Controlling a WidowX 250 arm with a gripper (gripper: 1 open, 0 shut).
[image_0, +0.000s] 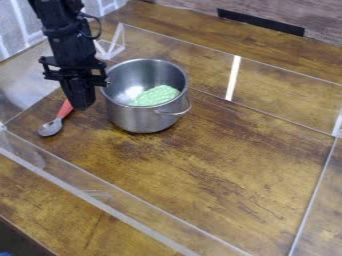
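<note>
A steel pot (158, 123) stands on the wooden table, with a light green object (156, 94) inside it. My black gripper (78, 82) is raised at the pot's left, above a spoon (51, 127) with a red handle that lies on the table. Whether anything is between its fingertips cannot be made out; the gripper is too dark and small to read.
Clear wooden table (247, 150) spreads to the right and front. Transparent panels or edges border the work area, with a white tape strip (234, 78) right of the pot.
</note>
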